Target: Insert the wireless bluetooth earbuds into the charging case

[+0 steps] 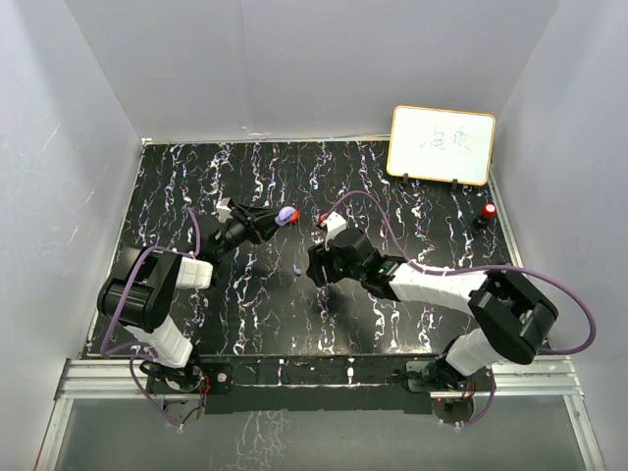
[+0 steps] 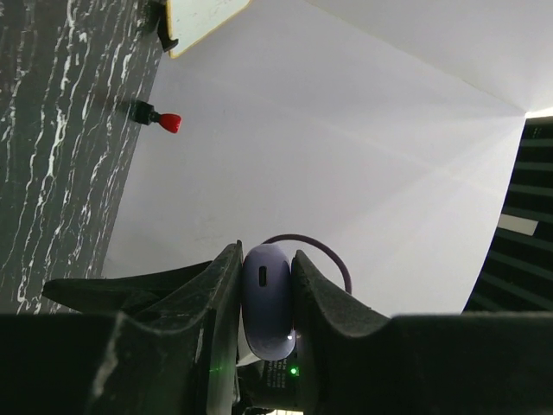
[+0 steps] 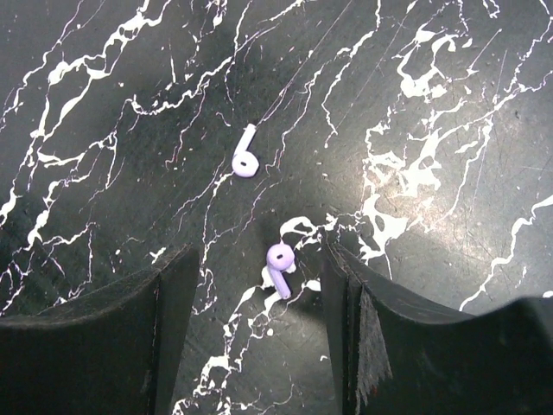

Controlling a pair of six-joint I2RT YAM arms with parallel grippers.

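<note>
My left gripper is shut on the light purple charging case (image 2: 268, 303), gripping it by its sides. In the top view the case (image 1: 286, 214) is held up over the left-middle of the table; whether its lid is open cannot be told. Two purple earbuds lie on the marble surface in the right wrist view: one earbud (image 3: 245, 162) farther up, another earbud (image 3: 281, 258) between the lines of the fingers. Open and empty, my right gripper hovers over them. From above, one earbud (image 1: 297, 270) shows left of the right gripper (image 1: 318, 278); the other is hidden.
A whiteboard (image 1: 441, 145) stands at the back right. Near the right wall is a dark bottle with a red cap (image 1: 488, 210). Something red (image 1: 295, 217) shows just behind the case. Free table surface lies in front of both grippers.
</note>
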